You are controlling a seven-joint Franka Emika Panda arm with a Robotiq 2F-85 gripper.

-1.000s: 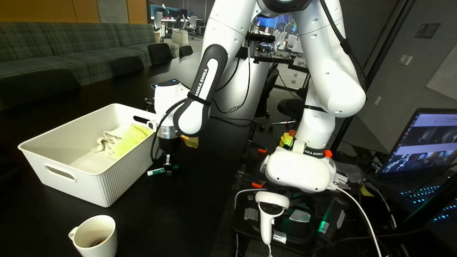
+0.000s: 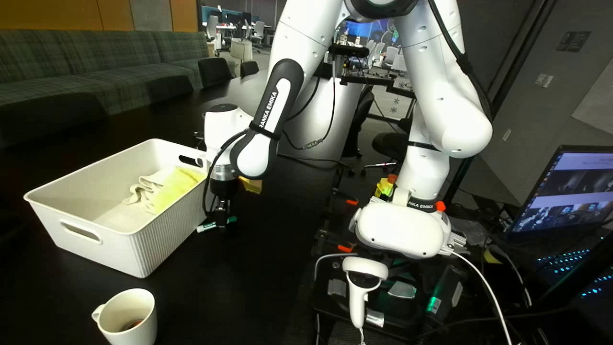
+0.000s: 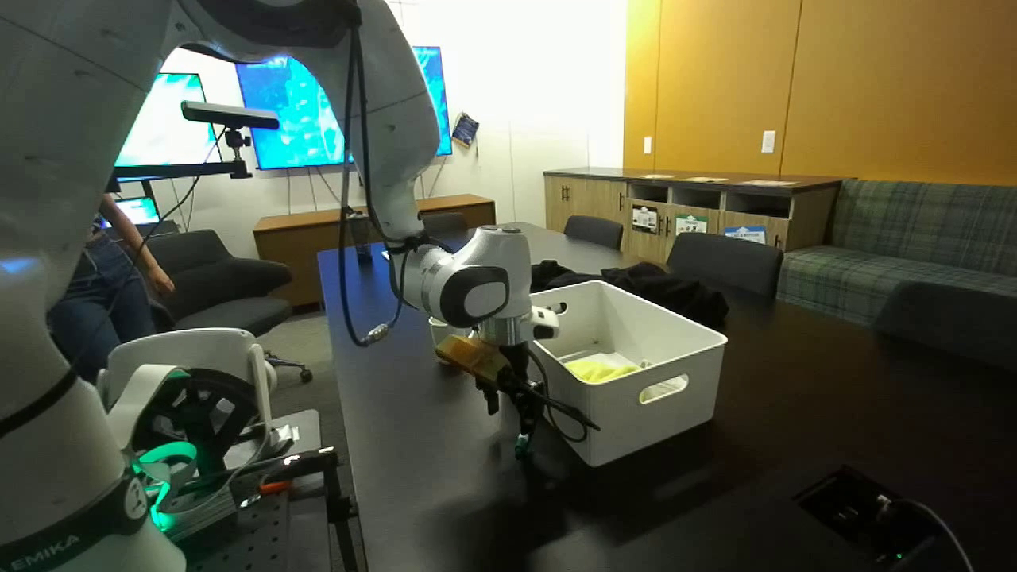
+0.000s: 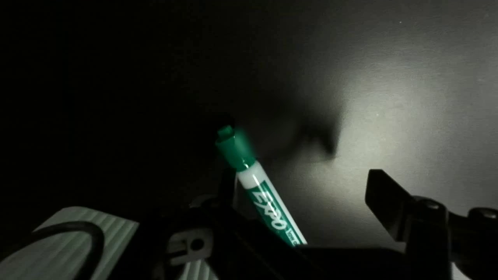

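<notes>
A white and green Expo marker [image 4: 267,198] slants through the wrist view, its green cap toward the middle and its lower end hidden behind the gripper parts. My gripper is open, with a wide gap between its fingers. The marker is close beside the left finger, well apart from the right finger [image 4: 385,200]; whether it touches the left one I cannot tell. In exterior view 1 the marker [image 2: 207,227] is low at the table beside the white basket [image 2: 146,253], partly hidden by the fingers. Exterior view 2 shows only a green bit at the fingertips.
Close along one side of the gripper stands the basket [image 3: 648,419], with a yellow and white cloth [image 2: 178,187] inside. A white mug [image 2: 129,316] stands at the near table edge. Dark table surface [image 2: 253,276] lies clear to the front and right of the gripper.
My gripper has shifted slightly left, toward the basket. The marker now appears more slanted in exterior view 1, its green end higher. Basket, cloth and mug have stayed put.
</notes>
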